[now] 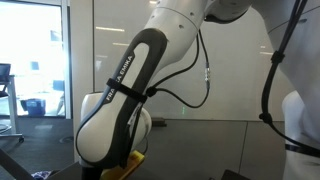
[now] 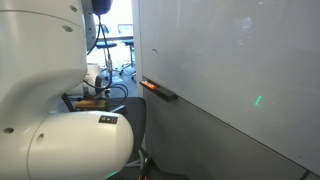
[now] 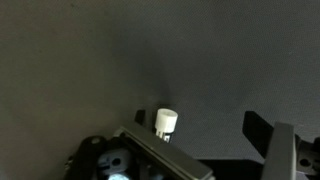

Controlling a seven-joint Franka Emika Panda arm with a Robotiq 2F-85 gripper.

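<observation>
In the wrist view my gripper stands open above a dark grey surface [image 3: 205,55], its fingers wide apart. A small white cylindrical object [image 3: 166,121] with a dark band near its lower end shows beside the left finger. The rest of it is hidden behind the gripper, and I cannot tell whether it touches the finger. In the first exterior view the white and black arm [image 1: 135,80] reaches down to the lower left, with the fingers out of sight. A yellow part [image 1: 128,165] shows at the arm's low end.
A large whiteboard [image 2: 225,55] with a small green mark stands behind the work area. Its dark ledge [image 2: 160,91] carries something orange. Black cables [image 1: 205,75] hang from the arm. Most of the surface in the wrist view is bare.
</observation>
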